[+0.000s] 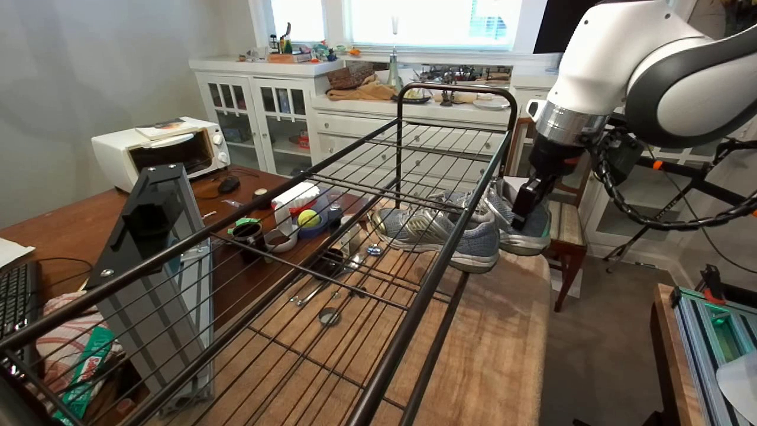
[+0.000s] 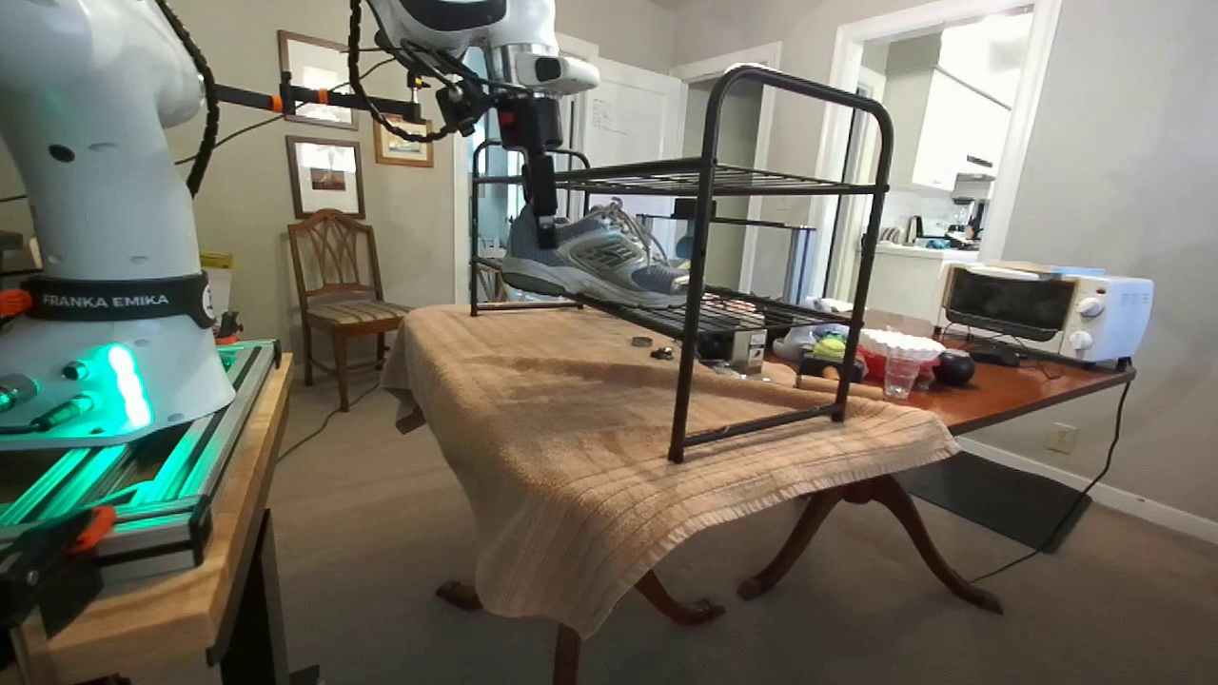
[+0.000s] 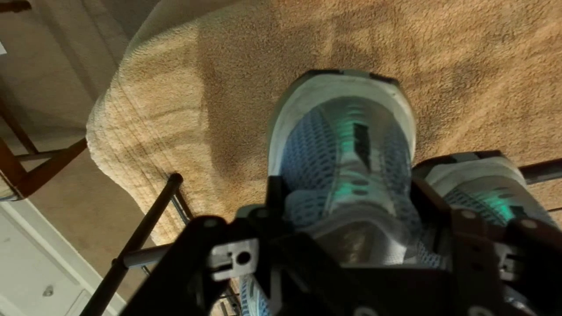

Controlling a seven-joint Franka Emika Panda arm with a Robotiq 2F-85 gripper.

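Two grey-blue sneakers sit side by side on the lower shelf of a dark metal rack (image 2: pixel 708 245), heels jutting past its edge. My gripper is shut on the heel of one shoe (image 3: pixel 363 123), a finger on either side of it; in exterior view 1 this shoe (image 1: pixel 525 238) is the farther one. The other sneaker (image 1: pixel 476 248) lies close beside it, its heel (image 3: pixel 482 184) showing at the right of the wrist view. From exterior view 2, my gripper (image 2: pixel 545 242) comes down from above at the heel, outside the upper shelf.
The rack's upper shelf (image 1: pixel 426 149) is bare, and its side bar runs close to my fingers. A towel-covered table (image 2: pixel 514 377) lies below. Small tools, a tennis ball (image 1: pixel 309 219) and cups crowd the table beyond the rack. A chair (image 1: pixel 568 231) stands behind.
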